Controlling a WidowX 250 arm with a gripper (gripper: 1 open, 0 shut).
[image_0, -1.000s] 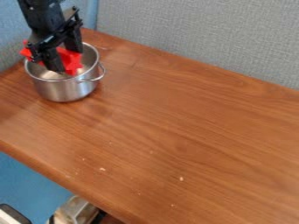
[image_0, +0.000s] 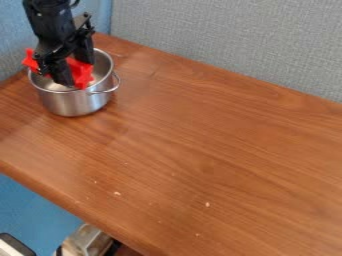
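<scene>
A steel pot (image_0: 78, 100) with wire handles stands at the back left corner of the wooden table. A bright red object (image_0: 82, 73) is in the pot's mouth, partly behind my black gripper (image_0: 60, 75), which reaches down into the pot from above. The fingertips are largely hidden against the red object and the pot, so whether they grip it cannot be told.
The rest of the wooden table (image_0: 214, 160) is bare. Grey padded panels stand behind it, with blue at the left. A metal fixture (image_0: 86, 240) sits below the table's near left edge.
</scene>
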